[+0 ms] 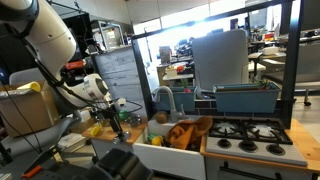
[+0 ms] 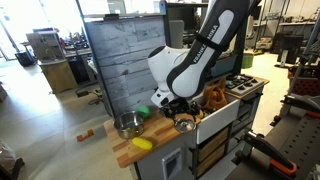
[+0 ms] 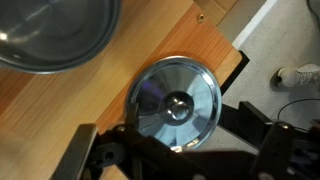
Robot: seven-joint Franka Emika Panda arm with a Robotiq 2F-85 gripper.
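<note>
In the wrist view a round glass lid (image 3: 172,112) with a metal rim and a dark centre knob (image 3: 179,105) lies on the wooden counter, close to its edge. My gripper is open above the lid, its dark fingers (image 3: 95,152) spread at the bottom of the view, with nothing held between them. A metal pot (image 3: 55,30) stands at the upper left. In exterior view 2 the lid (image 2: 184,125) is below the gripper (image 2: 178,112), and the pot (image 2: 129,124) stands to the left on the counter.
A yellow object (image 2: 142,143) lies near the counter's front edge, and a green one (image 2: 143,112) sits behind. To the right is a sink (image 1: 180,158) with several toys in it, then a stove (image 1: 250,135). A grey panel (image 2: 130,60) rises behind the counter.
</note>
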